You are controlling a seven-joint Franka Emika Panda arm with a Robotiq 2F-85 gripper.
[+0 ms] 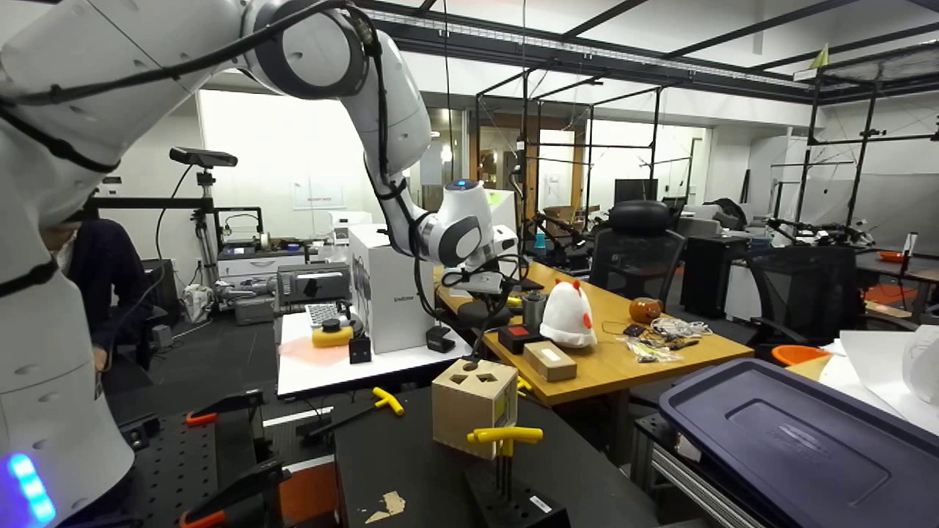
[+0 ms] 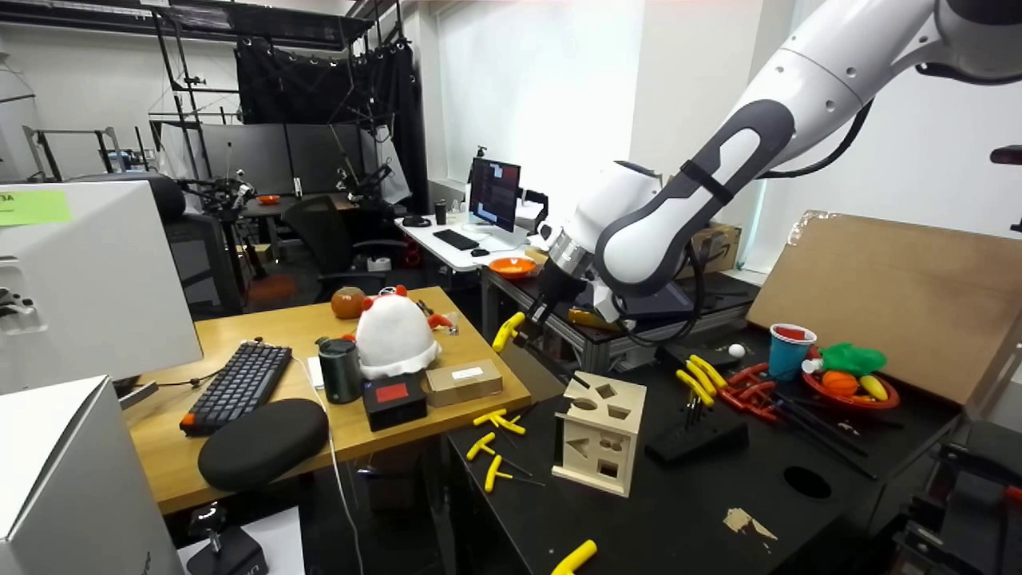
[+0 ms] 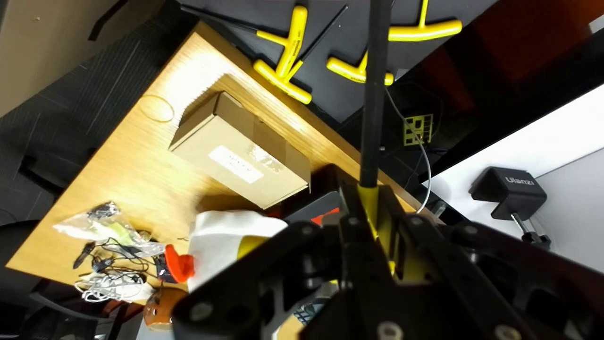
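Observation:
My gripper is shut on a yellow-handled T-shaped hex key (image 3: 369,199), whose dark shaft runs up through the wrist view. In exterior view 2 the held key's yellow handle (image 2: 508,331) shows at the fingertips, above and behind the wooden shape-sorter box (image 2: 600,422). More yellow T-handle keys (image 3: 291,42) lie on the black table. A black holder block (image 2: 699,442) with yellow-handled keys upright in it stands beside the box. Exterior view 1 shows the gripper (image 1: 508,295) at a distance, its fingers hard to make out.
The wooden desk carries a cardboard box (image 2: 464,382), a white plush toy (image 2: 395,335) and a dark cup (image 2: 340,370). On the black table are red-handled tools (image 2: 752,391), a blue cup (image 2: 789,350) and a red bowl of toys (image 2: 850,396). Bare black surface lies in front of the shape-sorter box.

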